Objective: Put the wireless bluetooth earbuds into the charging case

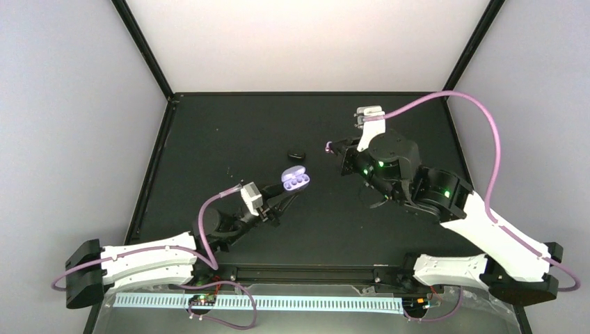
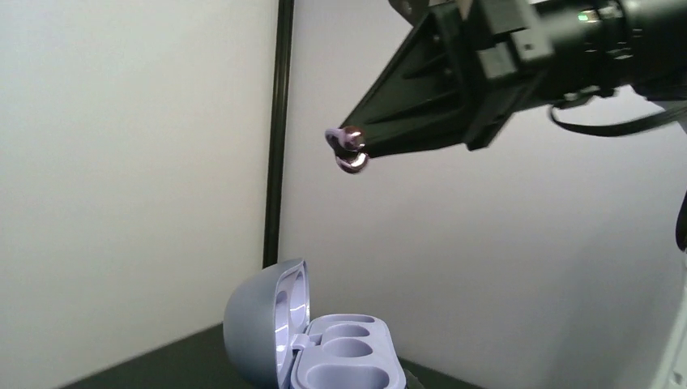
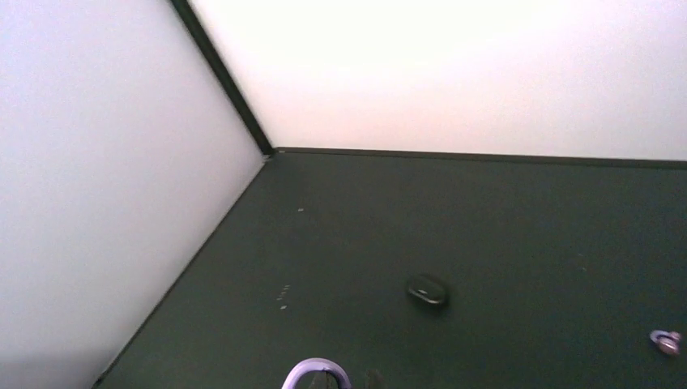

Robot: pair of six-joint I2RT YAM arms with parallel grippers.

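Observation:
The lilac charging case (image 1: 297, 182) is up off the table with its lid open, and my left gripper (image 1: 288, 192) is shut on it. In the left wrist view the empty wells of the case (image 2: 347, 347) face up. Farther right and higher, my right gripper (image 1: 334, 147) is shut on a lilac earbud (image 2: 345, 146), whose loop and shiny metallic ends protrude from the fingertips. That earbud's loop (image 3: 317, 366) also shows at the bottom of the right wrist view. A second earbud (image 3: 667, 342) lies on the table at that view's right edge; in the top view it cannot be made out.
A small black rounded object (image 1: 296, 156) lies on the dark table (image 1: 229, 132) behind the case. Most of the back and left table is clear. Walls enclose the sides and back.

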